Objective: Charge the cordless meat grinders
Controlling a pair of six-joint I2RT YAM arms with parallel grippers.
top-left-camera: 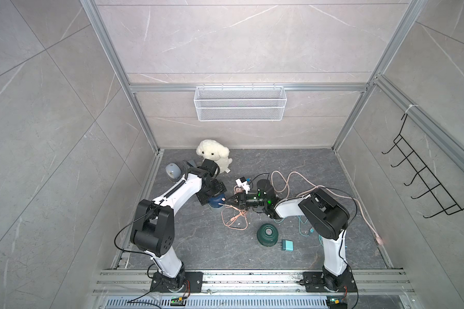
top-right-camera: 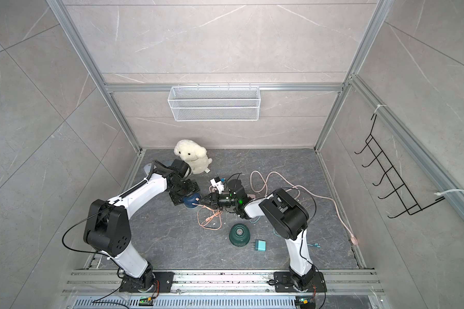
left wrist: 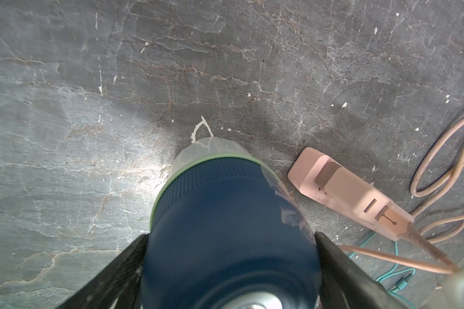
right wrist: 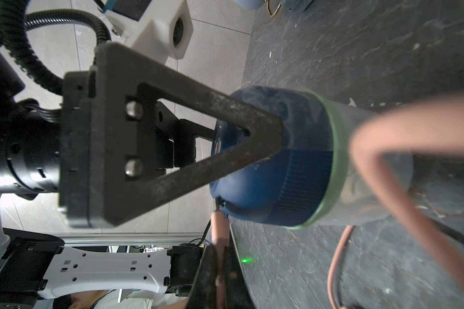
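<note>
A blue grinder (left wrist: 232,206) with a clear cup and light-green rim stands upright on the floor. My left gripper is open, its fingers on either side of the blue body. My right gripper is shut on a pink cable near its connector (right wrist: 219,226). The connector's metal tip meets the dark port on the blue grinder's side; how deep it sits cannot be told. A green grinder (top-left-camera: 267,234) stands in front of the right arm, and a grey-blue one (top-left-camera: 173,171) is at the back left.
A pink power strip (left wrist: 350,190) lies beside the blue grinder, with loose pink cord (top-left-camera: 237,220) nearby. A teal charger (top-left-camera: 287,245) sits right of the green grinder. The white plush toy (top-left-camera: 214,153) stands behind the left gripper. Floor at front left is clear.
</note>
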